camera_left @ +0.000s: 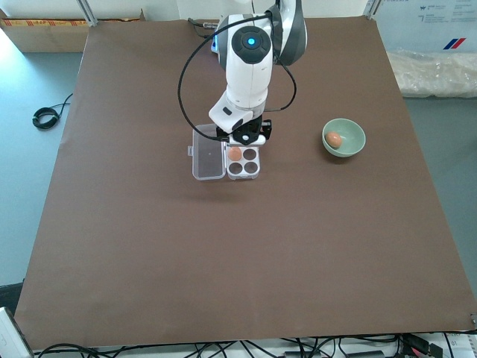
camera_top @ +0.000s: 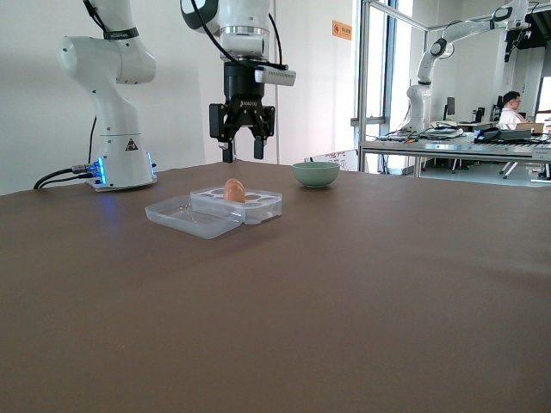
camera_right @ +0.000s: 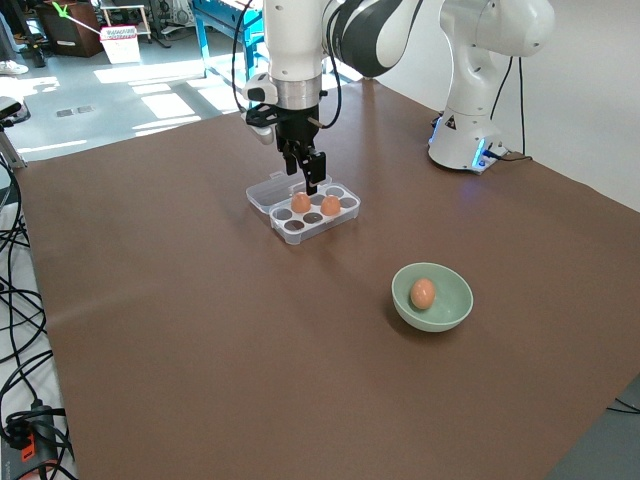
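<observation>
My gripper (camera_top: 243,148) hangs open over the clear plastic egg tray (camera_right: 312,225), its two black fingers apart with nothing seen between them. The tray's lid lies open beside it (camera_top: 193,220). The right view shows two brown eggs in the tray (camera_right: 330,205), under the fingers. A pale green bowl (camera_left: 343,137) to the right of the tray in the left view holds one egg (camera_right: 423,294).
The brown table (camera_left: 246,261) is clear around tray and bowl. My white robot arm (camera_right: 470,90) stands by the wall, and cables lie along the table's edge in the left and right views.
</observation>
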